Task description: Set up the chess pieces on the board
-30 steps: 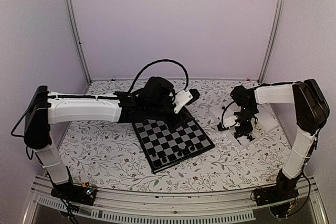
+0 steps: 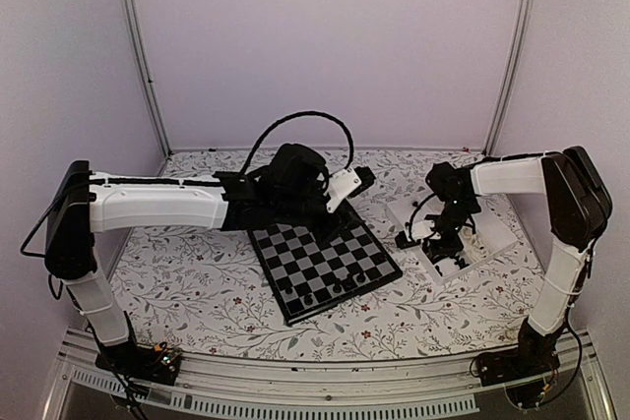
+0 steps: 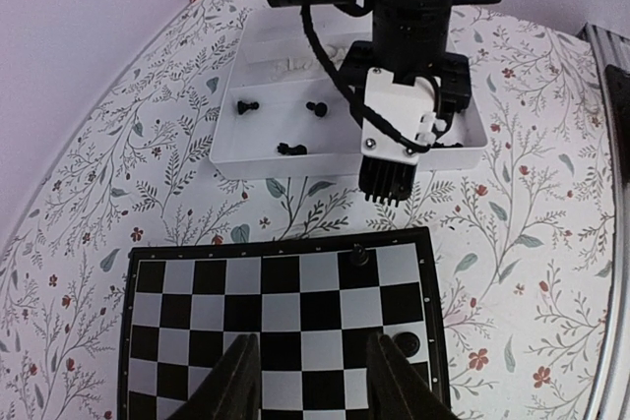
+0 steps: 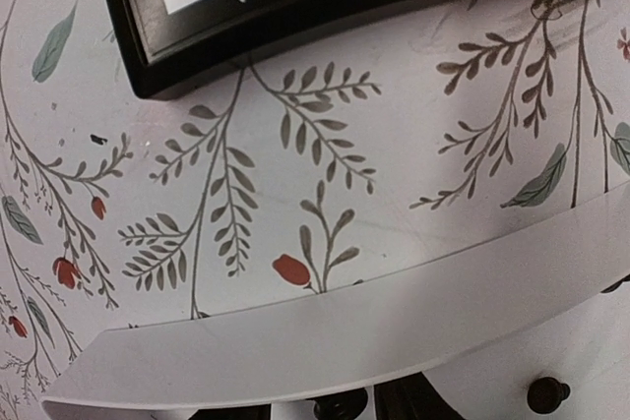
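Note:
The chessboard point(image 2: 315, 272) lies mid-table, with several black pieces along its near edge; the left wrist view shows it too point(image 3: 256, 292). My left gripper hangs over it, open, fingers apart with nothing seen between them. My right gripper is down at the white tray point(image 2: 472, 253); a dark piece point(image 4: 345, 402) shows between its fingers at the bottom of the right wrist view, but whether they grip it is unclear. Another black piece point(image 4: 546, 395) stands in the tray.
The tray point(image 3: 226, 145) holds loose black pieces and some white ones. Floral table surface is free left of the board and between board and tray.
In the top view my right gripper and arm have shifted slightly left over the tray. The left arm and the board look unchanged.

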